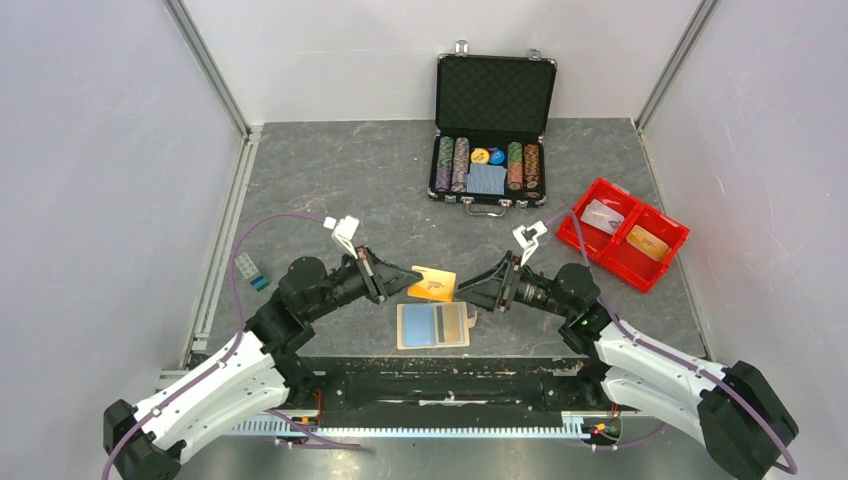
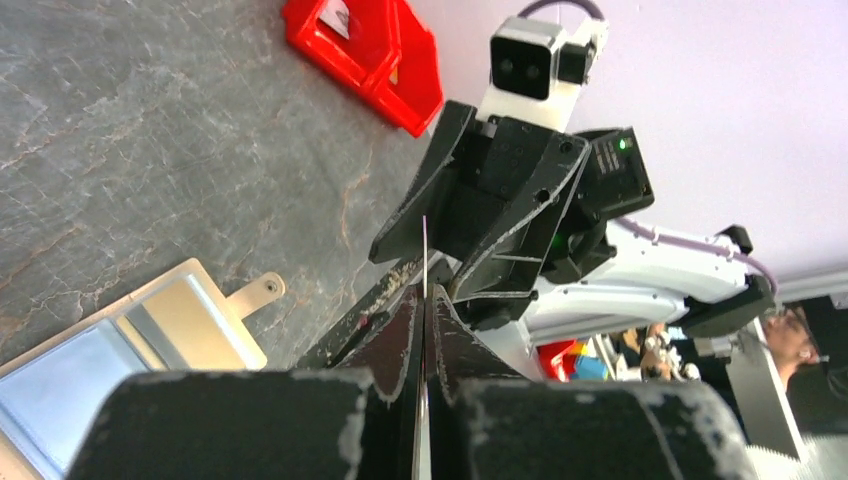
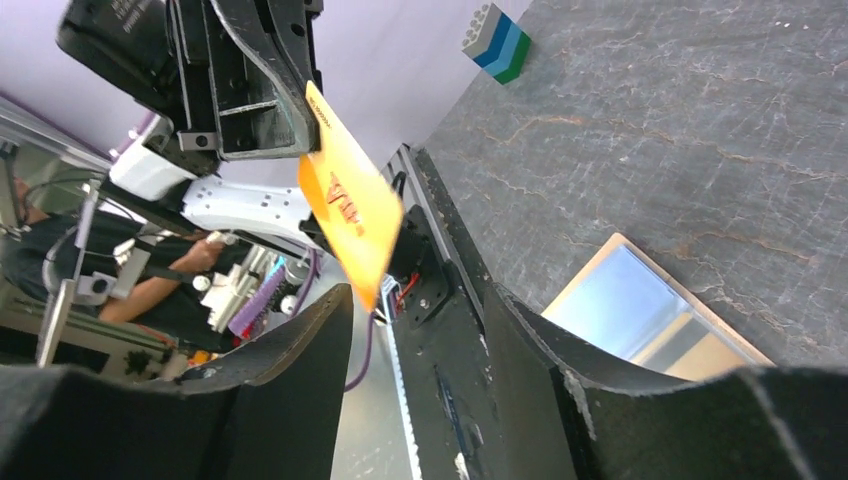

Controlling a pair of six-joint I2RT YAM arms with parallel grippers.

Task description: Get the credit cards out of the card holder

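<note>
An orange card point(image 1: 433, 284) hangs above the table, with my left gripper point(image 1: 421, 276) shut on one end of it. The left wrist view catches the card point(image 2: 425, 245) edge-on, as a thin line rising from the closed fingertips. Facing it from the right is my right gripper point(image 1: 458, 293), close to the card's other end. In the right wrist view its fingers point(image 3: 318, 360) stand apart, and the card point(image 3: 350, 200) appears beyond them, clear of both. The card holder point(image 1: 433, 326) lies spread flat on the table below, pale blue on one side and beige on the other, its strap to the right.
On the right is a red two-part box point(image 1: 640, 270) with a white card point(image 1: 602, 216) and an orange card point(image 1: 647, 243) in separate compartments. An open poker-chip case point(image 1: 495, 90) stands at the back. A small block point(image 1: 251, 270) lies far left. The middle table is clear.
</note>
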